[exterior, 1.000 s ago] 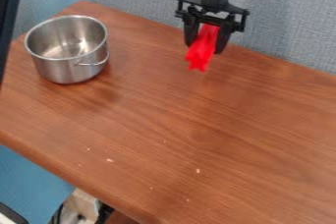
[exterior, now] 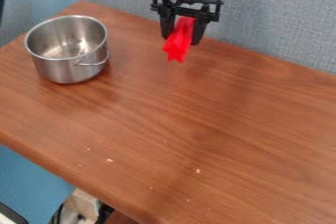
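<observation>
My black gripper (exterior: 182, 29) hangs over the back of the wooden table at the top middle, shut on a bright red, soft-looking object (exterior: 179, 43) that dangles below it. The red object's lower end is above the tabletop; whether it touches cannot be told. A steel pot (exterior: 67, 51) with a side handle stands on the table at the left, apart from the gripper.
The wooden table (exterior: 223, 149) is clear across its middle and right. A padded grey wall (exterior: 276, 17) runs along the back. Dark and pale items lie off the table at the lower left.
The gripper has moved leftward toward the pot's side and slightly up, carrying the red object with it. The pot has stayed in place.
</observation>
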